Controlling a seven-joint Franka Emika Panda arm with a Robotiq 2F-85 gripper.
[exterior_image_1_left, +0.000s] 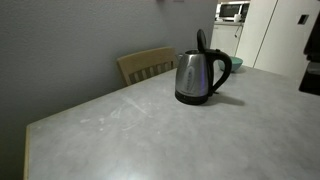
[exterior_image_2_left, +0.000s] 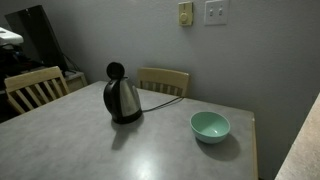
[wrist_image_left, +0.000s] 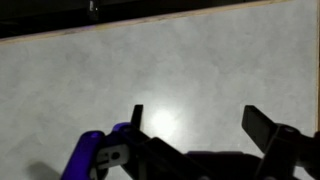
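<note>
A steel kettle with a black base and handle (exterior_image_1_left: 193, 77) stands upright on the grey table (exterior_image_1_left: 120, 135), its lid raised. In exterior view 2 the kettle (exterior_image_2_left: 128, 99) also shows its lid up, and a green bowl (exterior_image_2_left: 210, 127) sits apart from it near one table edge. Behind the kettle in exterior view 1, part of the bowl (exterior_image_1_left: 236, 64) peeks out. My gripper is open above bare tabletop in the wrist view, with nothing between its fingers. Neither kettle nor bowl appears there. Only a dark piece of the arm (exterior_image_1_left: 312, 65) enters exterior view 1 at the right.
One wooden chair (exterior_image_1_left: 147, 64) stands behind the table by the wall; another chair (exterior_image_2_left: 35, 88) is at the left in exterior view 2. A dark cord (exterior_image_2_left: 163, 104) runs from the kettle toward the table's edge. Much of the tabletop is clear.
</note>
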